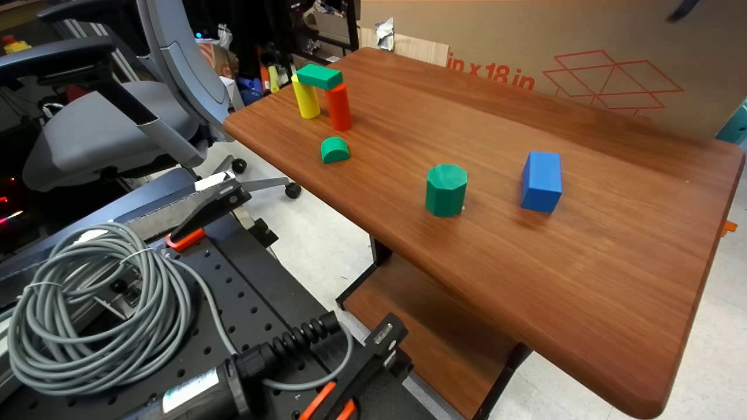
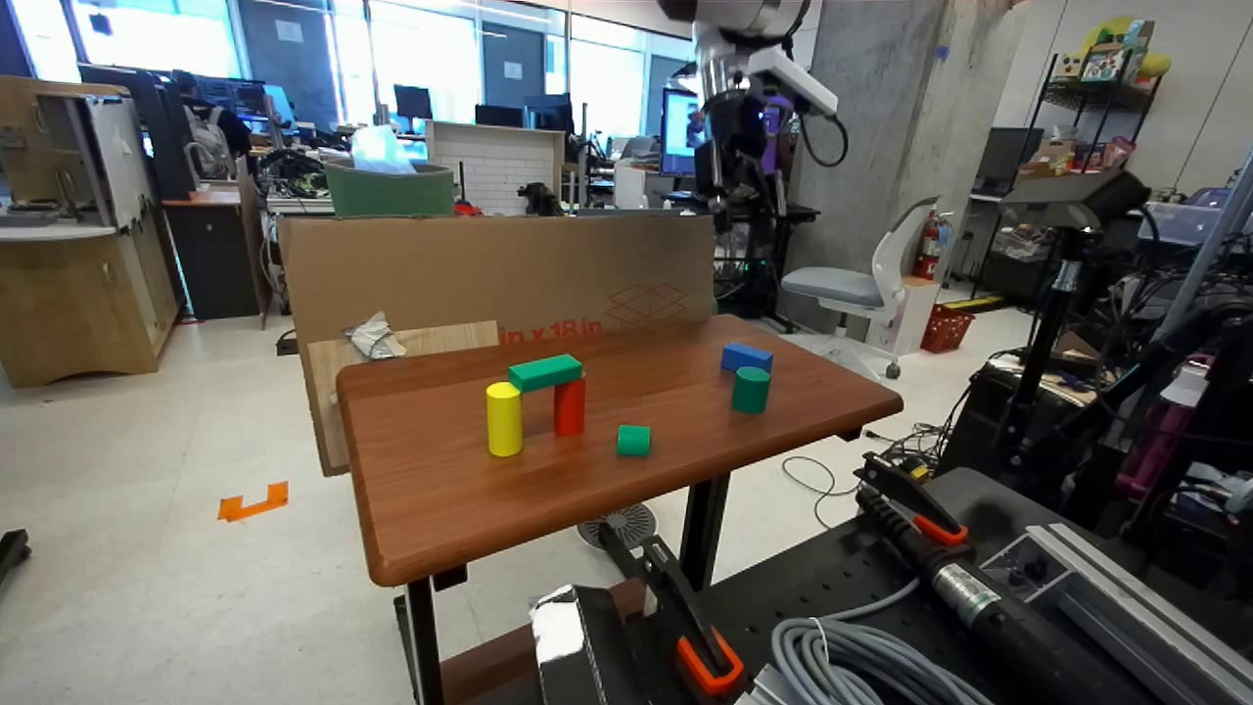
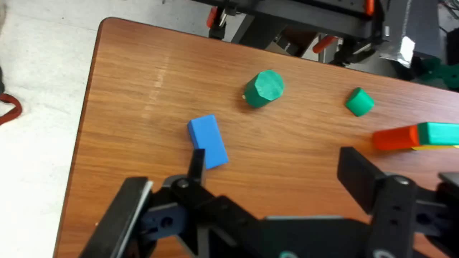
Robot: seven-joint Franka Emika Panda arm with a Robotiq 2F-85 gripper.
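Note:
My gripper is open; its black fingers stand wide apart in the wrist view with only bare tabletop between them. A blue block (image 1: 541,182) is free of the fingers, towards the right half of the table in exterior view 1. It looks slightly tilted there, with a shadow below its lower end; whether it rests flat I cannot tell. In the wrist view the blue block (image 3: 208,141) shows beyond the left fingertip. The arm hangs high above the table's far side in exterior view 2, with the gripper (image 2: 719,215) small and dark.
A green octagonal block (image 1: 446,190) stands near the blue one. Further left are a small green rounded block (image 1: 334,150) and a green slab (image 1: 319,76) bridging yellow (image 1: 306,100) and red (image 1: 339,108) cylinders. Cardboard (image 1: 504,42) stands behind the table.

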